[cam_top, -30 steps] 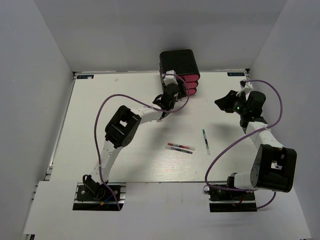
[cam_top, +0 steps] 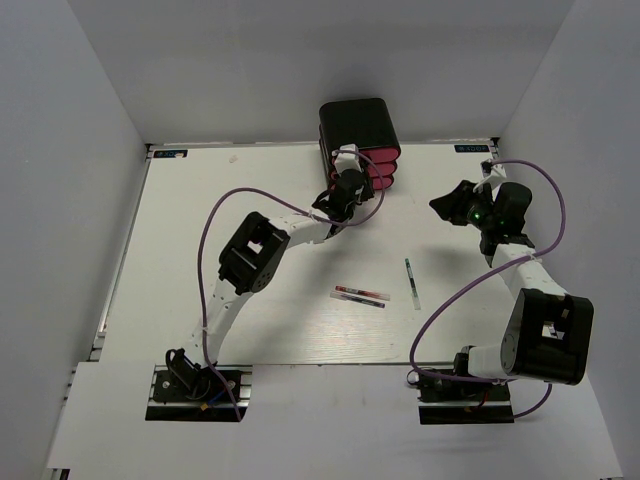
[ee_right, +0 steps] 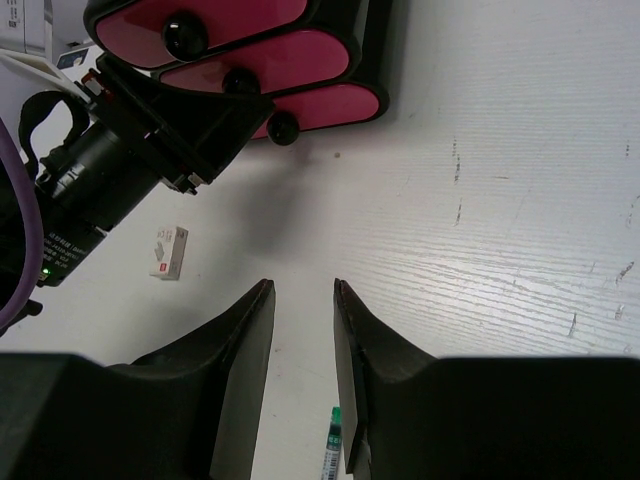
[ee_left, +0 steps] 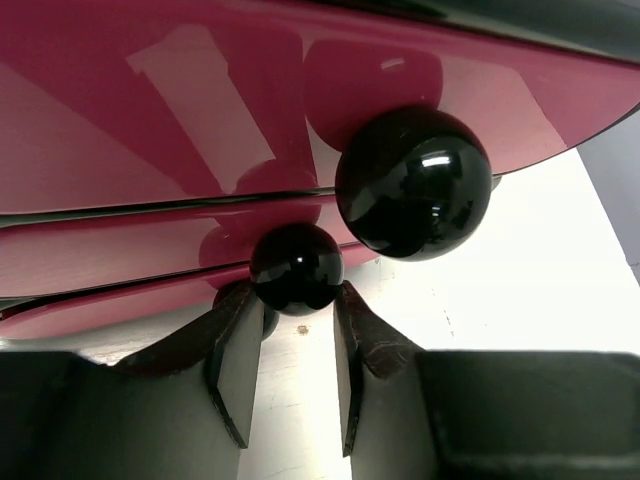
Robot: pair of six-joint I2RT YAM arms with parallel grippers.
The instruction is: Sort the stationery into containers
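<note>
A black cabinet (cam_top: 358, 122) with three dark red drawers stands at the back of the table. My left gripper is shut on the black round knob (ee_left: 297, 268) of the middle drawer (ee_right: 262, 60). The top knob (ee_left: 413, 182) is free, and the bottom one is partly hidden behind a finger. My right gripper hangs open over the right side, nothing between its fingers. A green-ended pen (cam_top: 412, 284) lies below it. Two more pens, one reddish (cam_top: 362, 292) and one dark (cam_top: 357, 300), lie side by side at the front middle.
A small white block (ee_right: 170, 252), likely an eraser, lies near the left arm, which partly covers it from above. The left half of the table (cam_top: 170, 230) is otherwise clear. Purple cables (cam_top: 203, 270) loop along both arms.
The left gripper has shifted slightly right along the drawer fronts. The right arm, the pens and the cabinet look unmoved.
</note>
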